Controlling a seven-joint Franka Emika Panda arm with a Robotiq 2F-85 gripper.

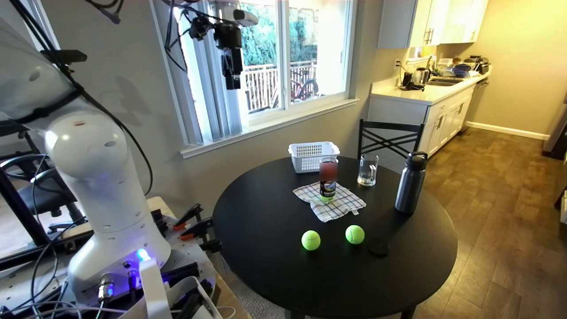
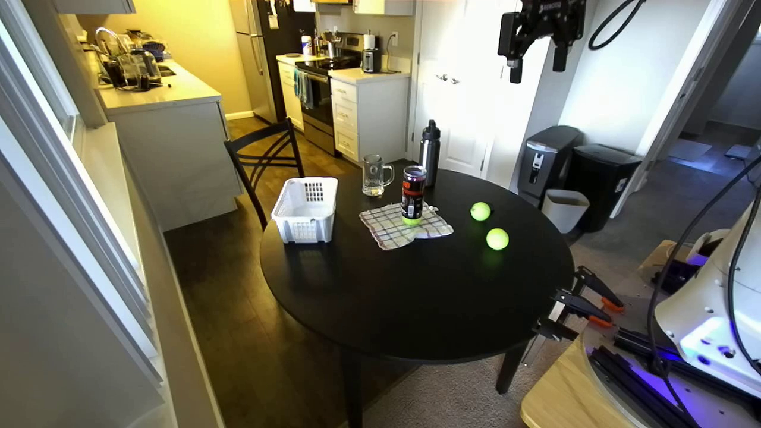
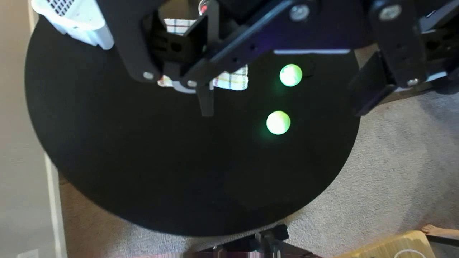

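High above the round black table (image 1: 276,276), my gripper (image 2: 538,65) is open and empty. In the wrist view its fingertips (image 3: 206,105) stand wide apart, well clear of the tabletop. Two loose tennis balls, one nearer the arm (image 1: 311,240) and one farther off (image 1: 355,234), rest on bare table. A clear tube with a dark label (image 2: 413,192) stands upright on a checked cloth (image 1: 348,203), with something yellow-green at its bottom. The gripper hides much of the cloth in the wrist view.
A white basket (image 2: 307,210) sits by the window side. Near the tube stand a glass mug (image 1: 367,170) and a tall metal bottle (image 1: 410,183). A flat black disc (image 1: 378,247) lies by the farther ball. Clamps (image 1: 197,228) grip the arm-side edge; the near tabletop is free.
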